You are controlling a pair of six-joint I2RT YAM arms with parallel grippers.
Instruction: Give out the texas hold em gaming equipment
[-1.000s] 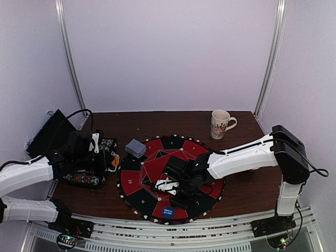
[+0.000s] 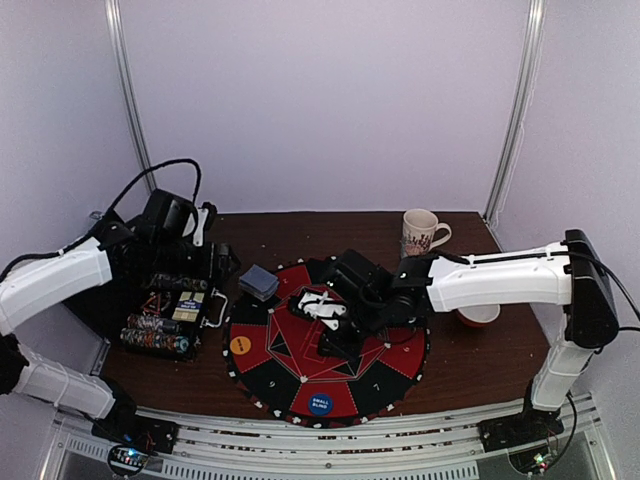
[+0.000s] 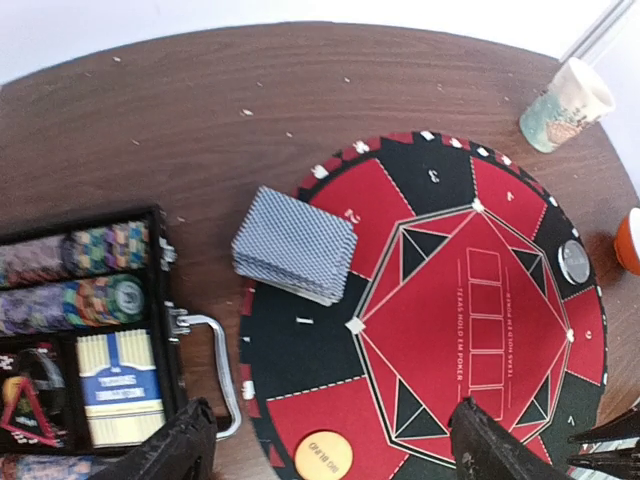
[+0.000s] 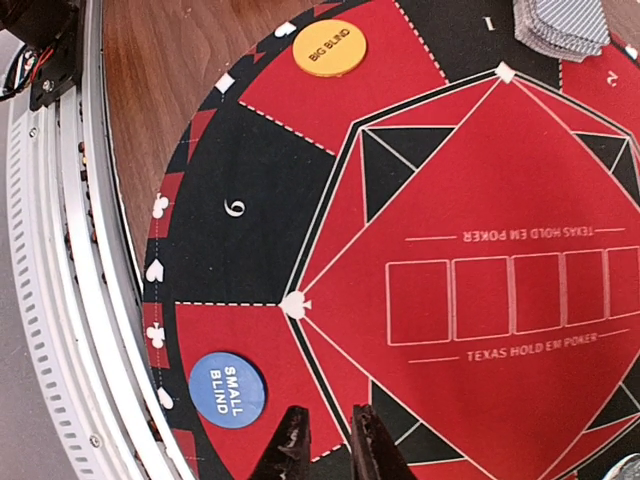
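Observation:
The round poker mat (image 2: pixel 280 380) lies mid-table, with the yellow BIG BLIND disc (image 4: pixel 329 47) and the blue SMALL BLIND disc (image 4: pixel 227 389) on separate segments. The card deck (image 3: pixel 294 243) rests on its upper left. A silver disc (image 3: pixel 573 262) lies on its right in the left wrist view. The open chip case (image 3: pixel 118 375) is left of the mat. My left gripper is raised over case and mat edge, open and empty. My right gripper hangs over the mat's middle, fingertips fairly close together, with nothing visible held.
A mug (image 2: pixel 418 236) stands at the back right, and a bowl (image 2: pixel 478 316) sits right of the mat, partly behind the right arm. The table's back is fairly clear between case and mug.
My left arm has risen. The yellow disc, near the case a second ago, lies on the mat, out of the left gripper. My right arm has shifted slightly up and back.

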